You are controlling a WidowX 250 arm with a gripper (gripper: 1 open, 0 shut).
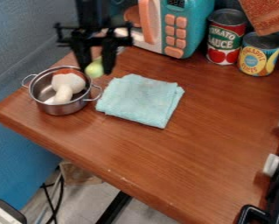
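Observation:
My dark gripper (94, 54) is at the upper left, blurred, shut on a pale yellow-green object (94, 69) that hangs just right of and above a steel pot (68, 105). The pot holds a white piece and something reddish. A folded light-blue cloth (141, 100) lies on the wooden table, right of the pot.
A teal toy microwave (176, 28) stands at the back, with a tomato sauce can (225, 44) and a yellow can (260, 57) to its right. The table (188, 157) is clear at front and right; black and white fixtures line the right edge.

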